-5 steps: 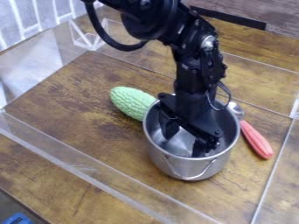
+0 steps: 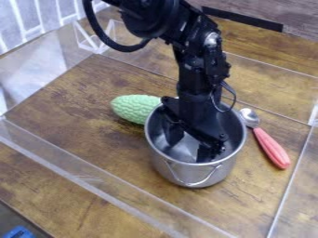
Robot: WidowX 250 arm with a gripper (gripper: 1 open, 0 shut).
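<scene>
My black gripper reaches down from the top of the view into a silver metal pot with a wire handle, its fingers open and partly hidden inside the pot. A pale green bitter melon lies just left of the pot, partly behind it. A spoon with a pink-red handle lies to the right of the pot. What is inside the pot is too dark to tell.
The wooden table is otherwise clear to the left and in front. Clear plastic edges run along the sides and back. A small blue object shows at the bottom left corner.
My gripper and the pot have shifted a little to the left, toward the bitter melon.
</scene>
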